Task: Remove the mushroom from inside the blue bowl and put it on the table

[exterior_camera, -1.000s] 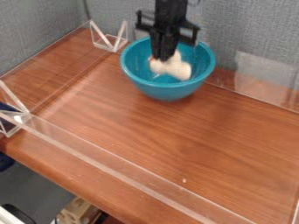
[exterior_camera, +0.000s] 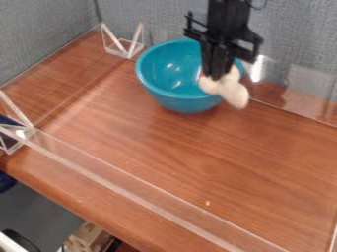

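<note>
The pale, cream-coloured mushroom hangs from my black gripper, which is shut on it. Both are in front of the right side of the blue bowl as the camera sees it. The mushroom overlaps the bowl's right rim, tilted with one end pointing down and to the right. My gripper and the mushroom hide part of the bowl's inside and its right edge; the rest of the inside that shows is empty.
Wide bare wooden table lies in front of the bowl and to its right. A white wire-like bracket stands behind the bowl at left, and a clear barrier runs along the near edge. Grey walls close off the back.
The mushroom was within the bowl's outline a second ago. Over the last second gripper and mushroom have moved right and a little lower in the picture, to the bowl's right rim.
</note>
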